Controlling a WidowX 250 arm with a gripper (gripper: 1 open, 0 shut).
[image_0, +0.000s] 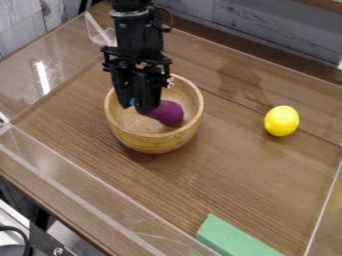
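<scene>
The black arm reaches down from the top centre to a round wooden bowl (156, 138). My gripper (139, 104) is at the left part of the bowl's mouth, its dark fingers partly over a small light-blue thing that shows only in part; whether they hold it cannot be told. A purple object (168, 114) lies in the bowl to the right of the fingers.
A yellow lemon-like object (281, 121) sits on the right of the wooden table. A green block (235, 236) lies at the front right. The table's left edge and a wall behind are visible.
</scene>
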